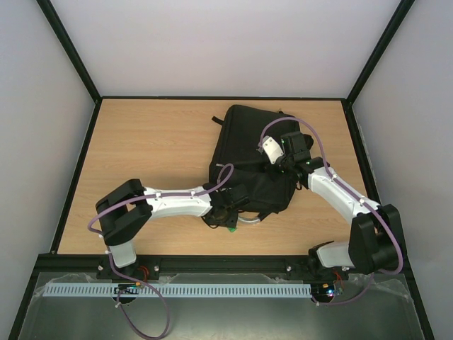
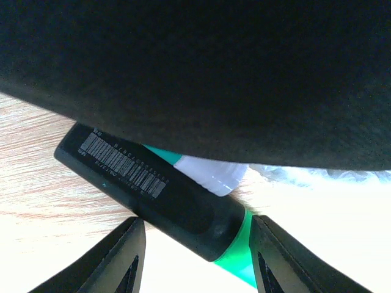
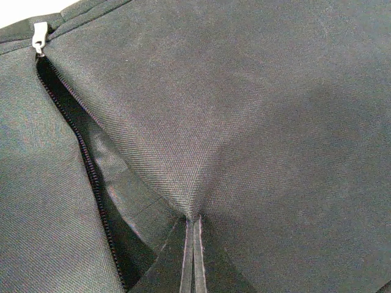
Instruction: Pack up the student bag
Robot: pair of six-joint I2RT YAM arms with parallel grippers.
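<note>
A black bag [image 1: 244, 134] lies flat on the table, with a zipped pocket gaping in the right wrist view. My right gripper is shut on a fold of the bag's dark cloth [image 3: 177, 152] beside the opening. At the bag's lower left, my left gripper stands partly open, its fingers either side of a black highlighter pen with a green end [image 2: 183, 201]. That pen lies on the table, not clamped, its upper part overlapped by a black shape across the view. A white-and-teal tube [image 2: 211, 174] rests against it.
A clear plastic-wrapped item [image 2: 317, 176] shows at the right of the left wrist view. A curved grey strip [image 1: 248, 219] sits at the bag's lower edge. The table [image 1: 148, 142] is bare on the left.
</note>
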